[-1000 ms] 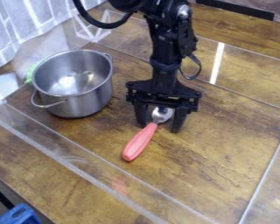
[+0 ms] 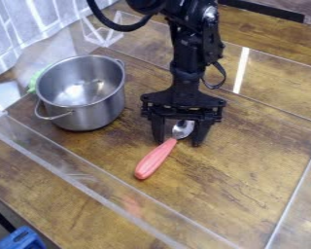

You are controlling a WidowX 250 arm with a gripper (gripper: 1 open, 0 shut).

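A spoon with a pink handle (image 2: 157,158) lies on the wooden table, its metal bowl (image 2: 183,128) under the black gripper (image 2: 182,124). The gripper hangs low over that end of the spoon, its fingers on either side of the bowl. Whether they are closed on it cannot be made out. The pink handle points toward the front of the table.
A steel pot (image 2: 81,90) with side handles stands to the left of the gripper. A white cloth is at the back left, and a blue object (image 2: 22,240) is at the front left corner. The right side of the table (image 2: 262,136) is clear.
The gripper has shifted very slightly around the spoon's bowl. The spoon lies in nearly the same place.
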